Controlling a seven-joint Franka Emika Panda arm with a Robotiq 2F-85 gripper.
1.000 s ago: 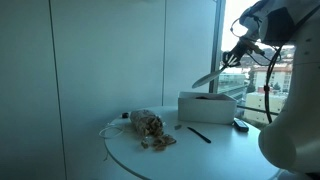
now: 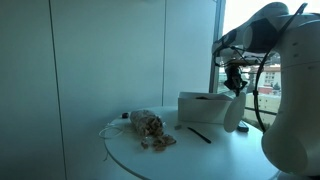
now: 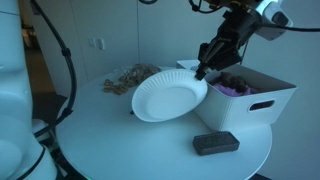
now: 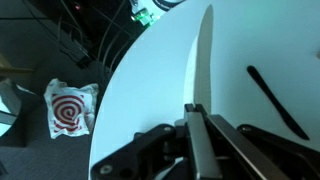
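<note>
A white plate (image 3: 170, 97) hangs tilted above the table, its rim pinched in my gripper (image 3: 203, 70), which is shut. From the wrist, the plate (image 4: 203, 65) appears almost edge-on, running forward from the fingertips of my gripper. Exterior view 1 has the plate (image 2: 235, 113) hanging steeply below my gripper (image 2: 236, 90), in front of the right part of the white box (image 2: 190, 108). Only a thin rim is between the fingers, and the exact contact is too small to make out.
The box (image 3: 262, 105) holds dark and purple items. A dark block (image 3: 216, 143) lies in front of it. A black plastic knife (image 2: 199, 133) and a crumpled brown bag (image 2: 147, 124) with scraps lie on the white table (image 2: 190, 160). A bag with a red target (image 4: 70, 108) is on the floor.
The plate has swung from slanting out leftward over the box to hanging steeply downward. My gripper has come slightly lower, still with the plate.
</note>
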